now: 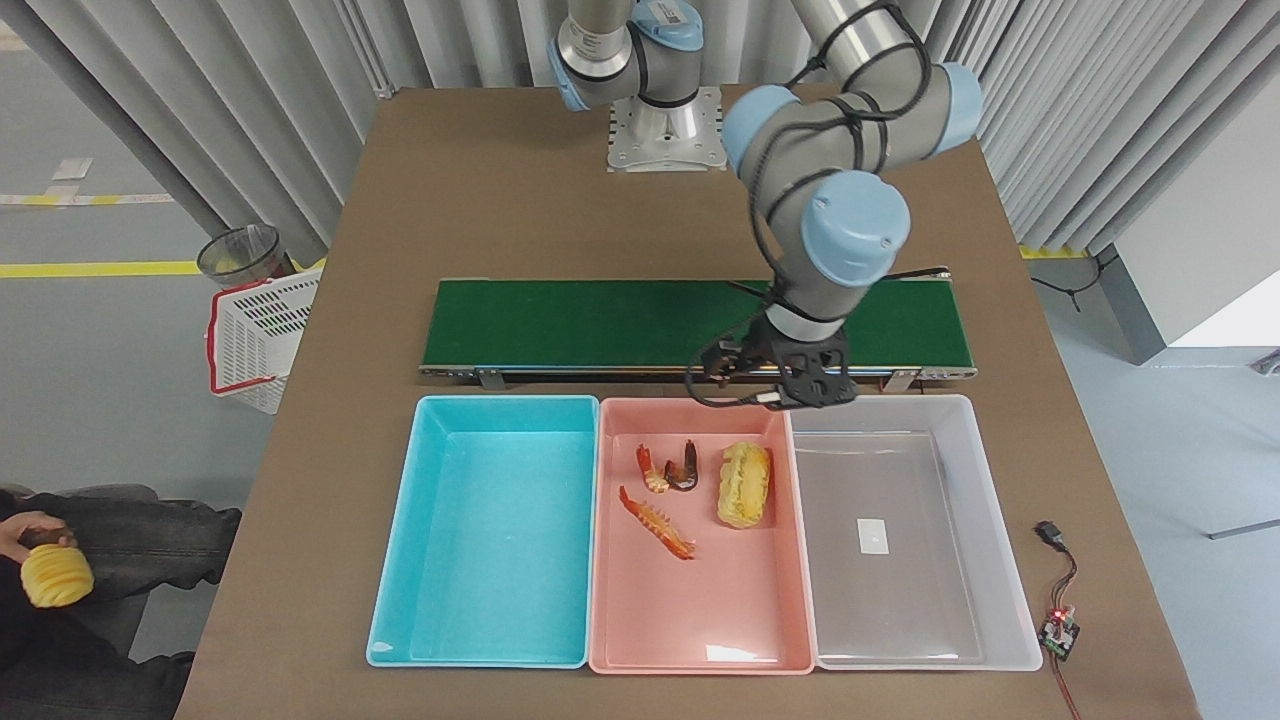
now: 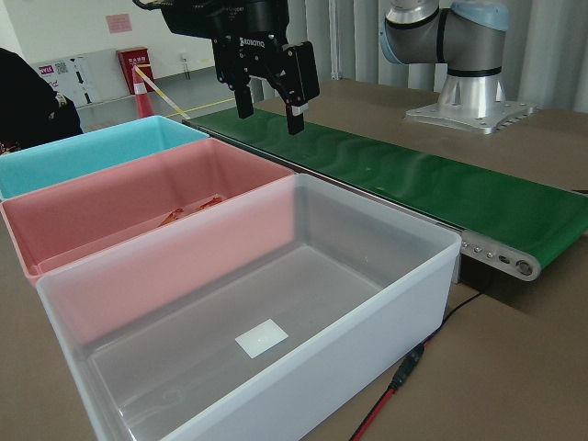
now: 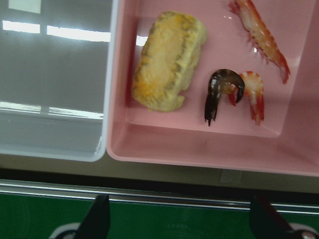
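In the pink bin (image 1: pixel 702 600) a pale yellow, rectangular food piece (image 1: pixel 744 486) lies on the right side, beside an orange shrimp (image 1: pixel 657 526), a dark curled piece (image 3: pixel 215 97) and a red-white shrimp piece (image 3: pixel 254 94). My gripper (image 2: pixel 271 110) is raised above the bins near the conveyor's edge, open, its two fingers wide apart at the bottom of the wrist view with nothing between them. An empty blue bin (image 1: pixel 480 540) stands left of the pink one, an empty translucent bin (image 1: pixel 912 576) to its right.
The green conveyor (image 1: pixel 540 324) runs behind the bins. My own arm (image 1: pixel 636 60) stands at the back. Wires with a small board (image 1: pixel 1058 630) lie at the right. At the front left, beside the table, a person's hand holds a yellow item (image 1: pixel 56 576).
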